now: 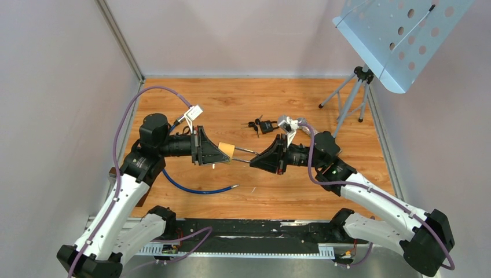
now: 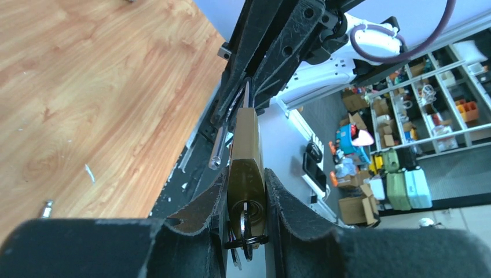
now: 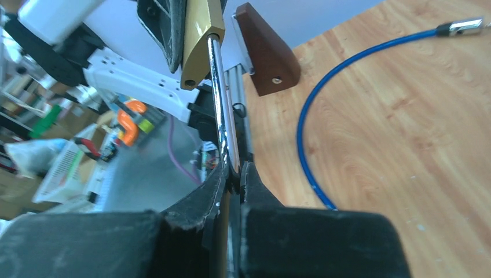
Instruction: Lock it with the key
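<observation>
The brass padlock body (image 1: 226, 150) is clamped between the fingers of my left gripper (image 1: 224, 155), above the table. In the left wrist view, a ring and what looks like a key (image 2: 246, 223) show at the padlock's near end. Across from it, my right gripper is shut on the silver shackle (image 3: 217, 87). One shackle leg enters the body; the free leg's end (image 2: 216, 157) stands apart beside it. An empty hole shows in the body (image 3: 198, 40) in the right wrist view. The shackle's bend is hidden by the right fingers (image 1: 268, 161).
A black padlock (image 1: 267, 125) and dark keys (image 1: 253, 125) lie on the wooden table (image 1: 301, 200) behind the grippers. A blue cable (image 1: 197, 190) curves in front of the left arm. A tripod (image 1: 354, 95) stands at the back right.
</observation>
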